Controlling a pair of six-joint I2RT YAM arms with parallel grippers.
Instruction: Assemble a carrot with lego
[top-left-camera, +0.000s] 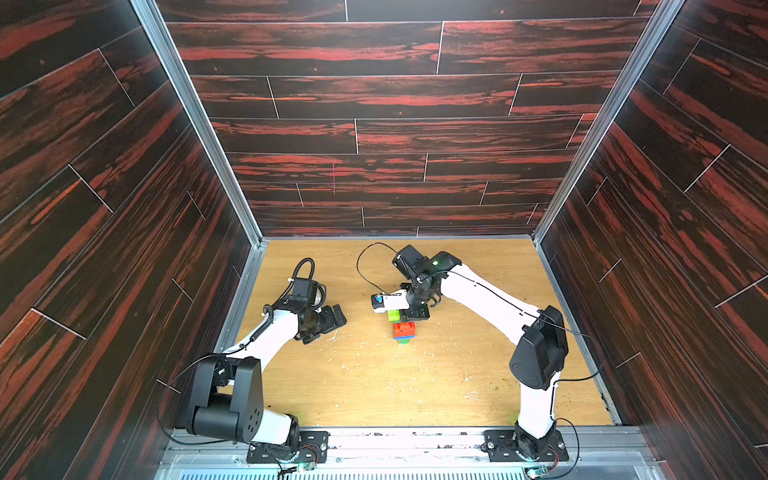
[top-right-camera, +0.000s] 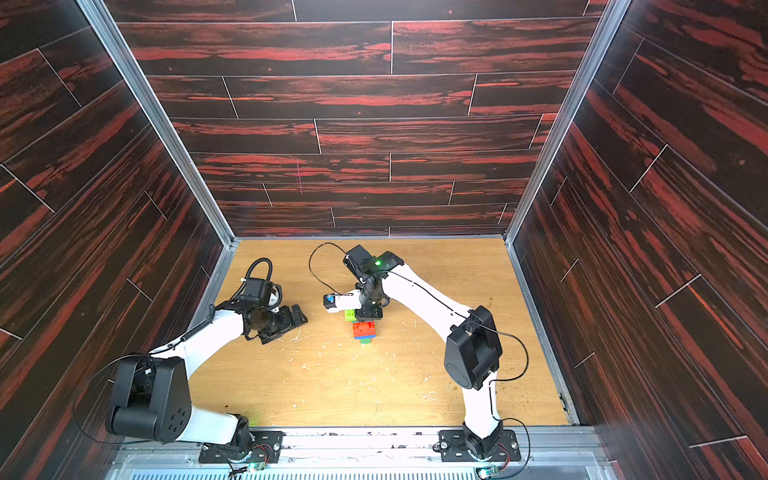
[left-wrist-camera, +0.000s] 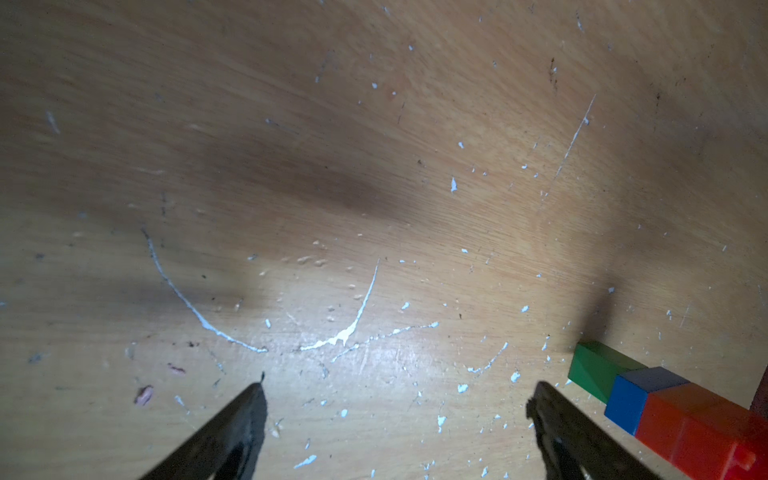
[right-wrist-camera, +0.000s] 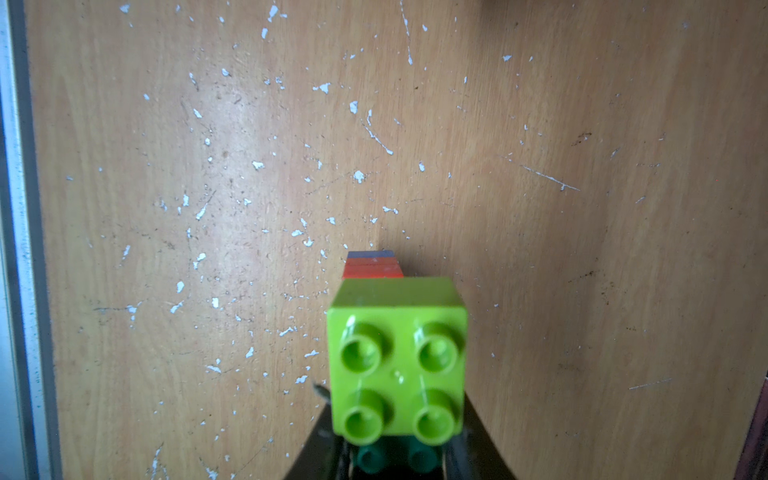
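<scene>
In the right wrist view a lime-green brick (right-wrist-camera: 397, 360), four-studded on top, stands in front of my right gripper, which is shut on a brick piece. Dark green studs (right-wrist-camera: 370, 457) show lower down between its fingers; whether they join the lime brick I cannot tell. Behind it, partly hidden, lies a stack of bricks (top-left-camera: 404, 329). In the left wrist view this stack shows red, a blue brick (left-wrist-camera: 628, 400) and a green brick (left-wrist-camera: 596, 369) from top to bottom. Well to its left, my left gripper is open and empty.
Bare wooden table (top-left-camera: 344, 376) surrounds the bricks, scattered with white flecks and scratches. A small green bit (top-right-camera: 253, 421) shows at the front edge near the left arm's base. Walls close in the back and sides.
</scene>
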